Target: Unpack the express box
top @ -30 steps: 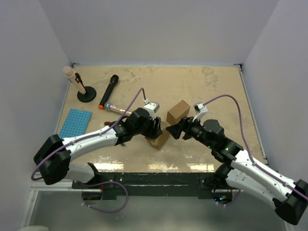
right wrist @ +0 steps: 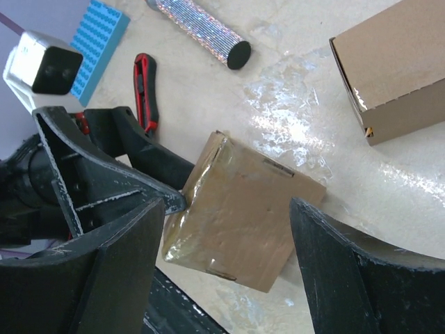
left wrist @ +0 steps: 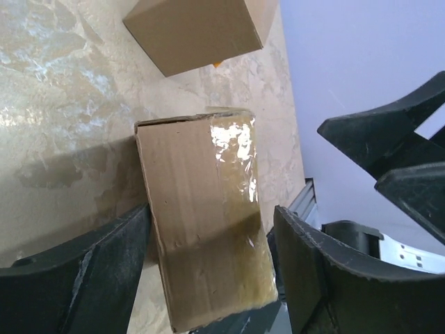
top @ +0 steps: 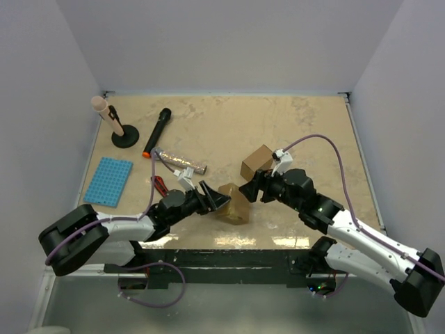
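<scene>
A brown taped cardboard box (top: 233, 209) (left wrist: 205, 209) (right wrist: 243, 209) lies near the front middle. My left gripper (top: 212, 198) has its fingers spread around one end of it; in the left wrist view the box fills the space between them, and whether they grip it is unclear. My right gripper (top: 254, 188) stands part open just above and beside the box, at its right, with its fingers framing the box in the right wrist view. A second cardboard box (top: 257, 160) (right wrist: 396, 62) sits behind.
At the left are a blue mat (top: 108, 181), a red box cutter (right wrist: 144, 90), a glittery cylinder (top: 181, 160), a black microphone (top: 158, 132) and a stand (top: 125, 138). The back and right of the table are otherwise clear.
My left gripper has swung down and turned to lie low at the box's left end, and the box has shifted forward. The right gripper has moved slightly.
</scene>
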